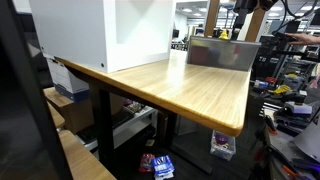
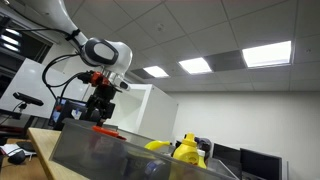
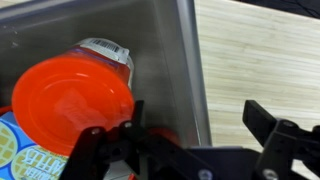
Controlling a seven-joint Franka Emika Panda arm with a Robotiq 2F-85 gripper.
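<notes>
In the wrist view my gripper is open, its black fingers (image 3: 266,130) spread wide. The grey bin's wall (image 3: 186,60) passes below the gap between them. Inside the bin, close to the left finger, is a round orange-red object (image 3: 70,105), with a clear labelled container (image 3: 108,50) partly covered by it. A smaller red item (image 3: 165,133) is partly hidden by the left finger. In the second exterior view the gripper (image 2: 101,108) points down over the grey bin (image 2: 85,152), above something red (image 2: 106,131) at its rim.
A patterned blue and green item (image 3: 12,150) lies at the bin's left. Bare wooden tabletop (image 3: 255,60) is to the right of the bin. Yellow objects (image 2: 187,151) show at the bin's far end. A large white box (image 1: 120,32) stands on the table.
</notes>
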